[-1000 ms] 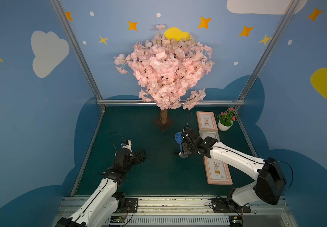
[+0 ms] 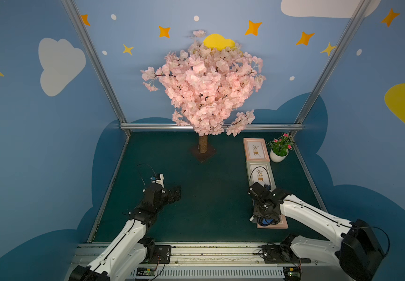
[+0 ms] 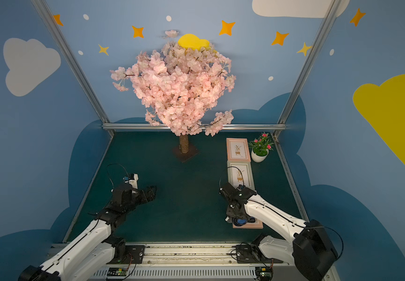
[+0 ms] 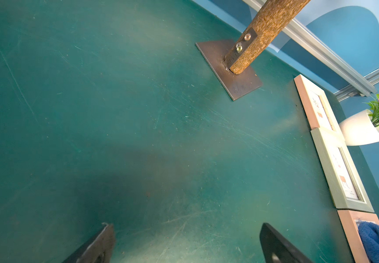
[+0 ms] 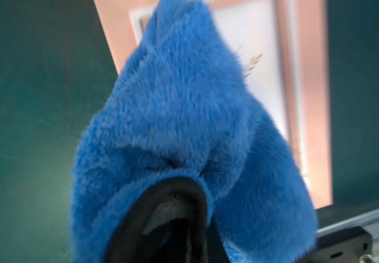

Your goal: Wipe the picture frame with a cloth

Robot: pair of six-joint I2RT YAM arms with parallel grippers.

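A fluffy blue cloth (image 5: 185,105) fills the middle of the right wrist view, pinched by my right gripper, which is shut on it. Behind the cloth is the nearest pink picture frame (image 5: 314,144), its left part and much of its picture covered. Whether cloth and frame touch cannot be told. In the top left view a bit of the cloth (image 2: 268,221) shows at that frame's lower part, under the right arm. My left gripper stands open over bare table, nothing between its widely spaced fingers, well left of the frames.
Farther back in the same row lie a pale green frame (image 4: 344,175) and another pink frame (image 2: 256,149). A white flowerpot (image 2: 278,155) stands beside the far frame. The blossom tree's base plate (image 2: 203,152) is at back centre. The table's middle is clear.
My right gripper has carried the cloth from left of the frames down and toward the front, onto the area of the nearest pink frame. The left arm is almost still.
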